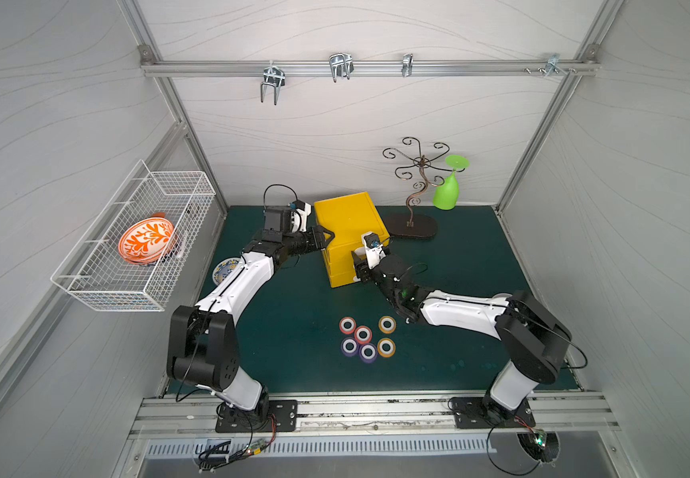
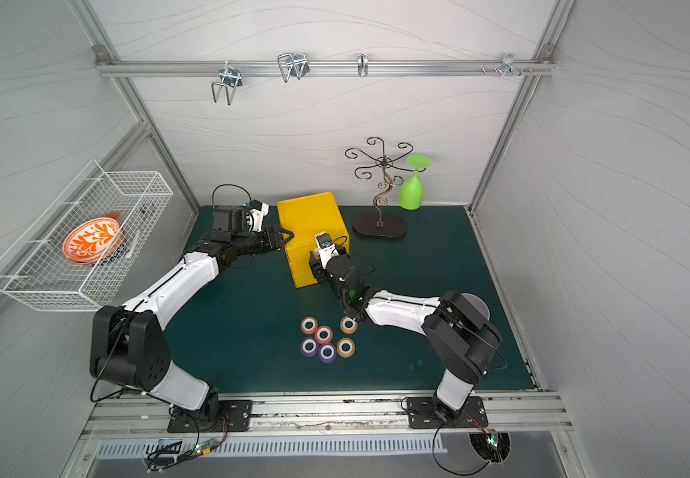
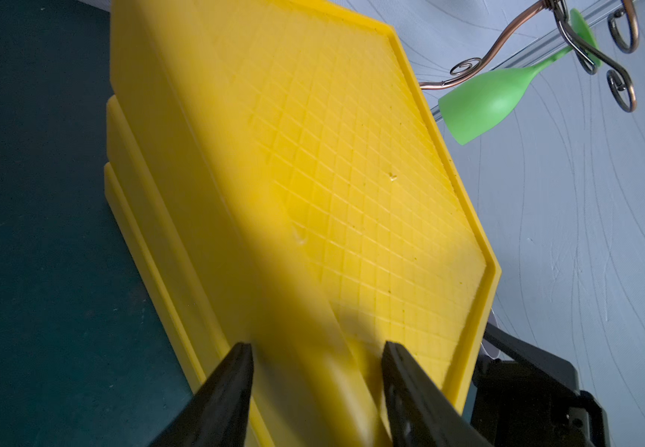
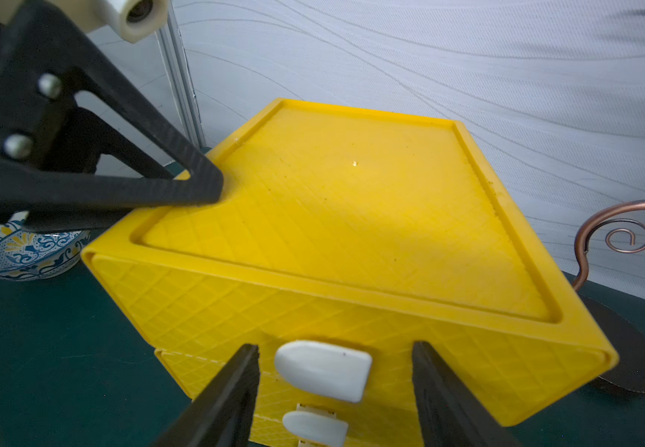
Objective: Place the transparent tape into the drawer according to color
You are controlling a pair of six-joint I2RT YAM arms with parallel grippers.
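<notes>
The yellow drawer box (image 1: 347, 213) stands at the back middle. My left gripper is at its upper left corner, part open, fingers either side of the top edge. My right gripper is at the front, part open, fingers either side of the top drawer's white handle (image 4: 322, 368). A second white handle (image 4: 315, 429) shows below. Several tape rolls lie in front: red (image 2: 323, 334), orange (image 2: 345, 347) and purple (image 2: 327, 353).
A metal stand (image 1: 411, 227) with a green glass (image 1: 446, 192) is at back right, a wire basket (image 1: 133, 239) with bowls at left, a patterned bowl (image 4: 24, 253) beside the box. The front table beside the rolls is clear.
</notes>
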